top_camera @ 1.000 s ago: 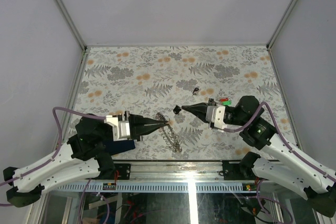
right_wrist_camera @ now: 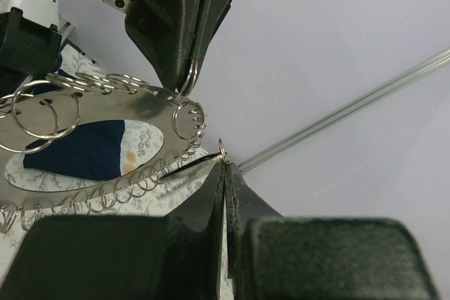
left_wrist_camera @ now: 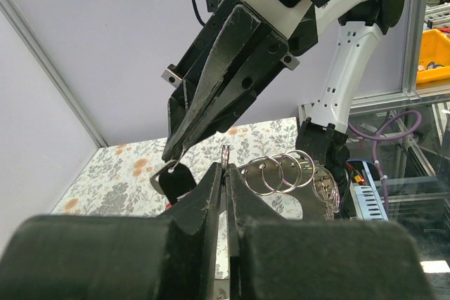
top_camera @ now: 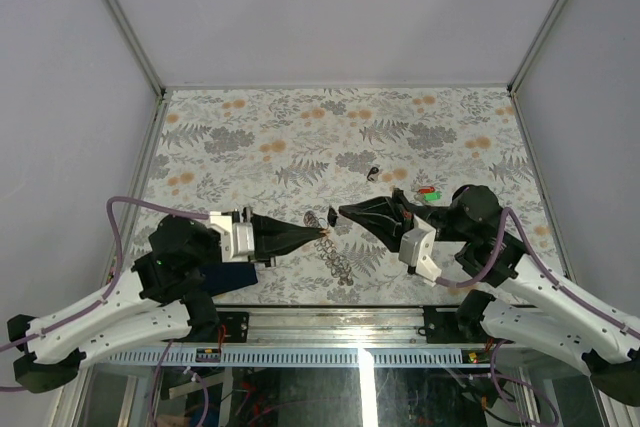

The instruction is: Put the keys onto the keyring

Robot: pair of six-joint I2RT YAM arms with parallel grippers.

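Note:
My left gripper [top_camera: 325, 232] is shut on one ring of the metal keyring plate [right_wrist_camera: 119, 111], whose edge carries many wire rings. In the left wrist view a bit of wire ring [left_wrist_camera: 225, 155] stands up from its closed fingertips. To the right, my right gripper [top_camera: 340, 211] is shut on a key with a black head [left_wrist_camera: 176, 182], gripped by a thin ring at its end. In the right wrist view the key is nearly edge-on, behind the fingertips, and a small wire loop [right_wrist_camera: 221, 148] shows above them. The key and the held ring are close but look apart.
Another dark key [top_camera: 373, 174] lies on the floral mat, and red and green items [top_camera: 429, 195] lie by the right arm. A dark blue thing [top_camera: 228, 278] sits beside the left arm. The back of the mat is clear.
The right gripper has moved slightly left and toward the front edge, and its key has turned. The left gripper has moved slightly right with its ring. The two tips are nearer each other.

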